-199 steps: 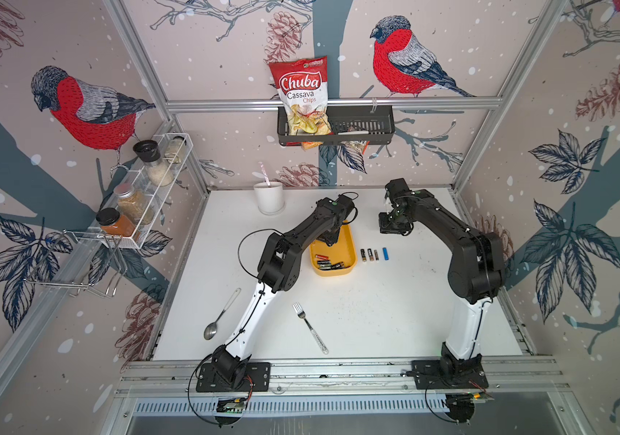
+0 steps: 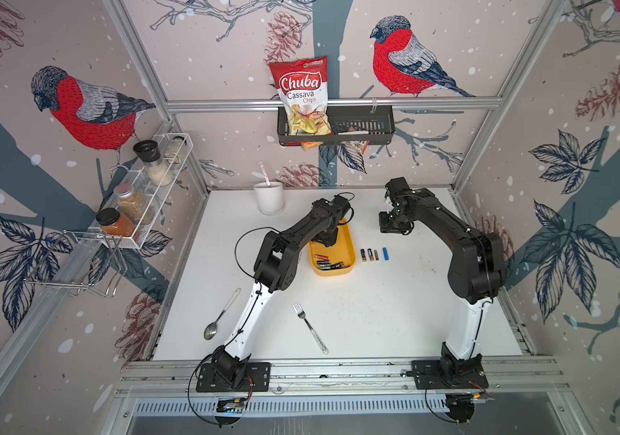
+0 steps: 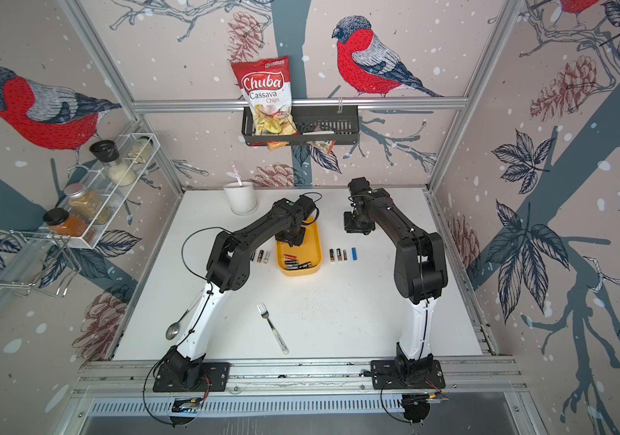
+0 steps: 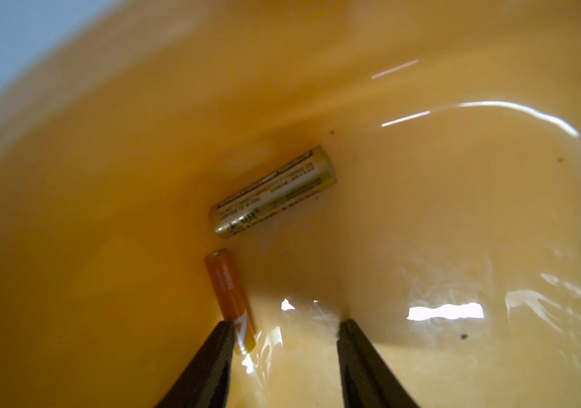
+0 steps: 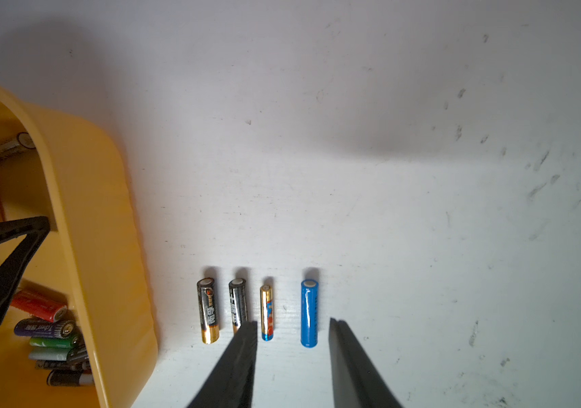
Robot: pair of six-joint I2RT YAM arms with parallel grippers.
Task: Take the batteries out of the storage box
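The yellow storage box (image 2: 352, 257) holds several batteries at its front end, a red battery (image 5: 38, 304) among them. In the left wrist view a gold battery (image 4: 273, 193) and an orange battery (image 4: 229, 292) lie apart on its floor, near the wall. My left gripper is open inside the box; the tip of one finger overlaps the lower end of the orange battery in that view, and nothing is gripped. Over the table right of the box, my right gripper is open and empty. A blue battery (image 5: 309, 312) lies on the table below it.
Beside the blue one lie several batteries in a row, including a black and gold battery (image 5: 208, 310). More batteries (image 3: 260, 256) lie left of the box. A fork (image 2: 311, 327), a spoon (image 2: 211, 330) and a white cup (image 2: 269, 198) are on the table. The front right is clear.
My left gripper has shifted very slightly left and toward the front within the box. The right arm and the batteries look unmoved.
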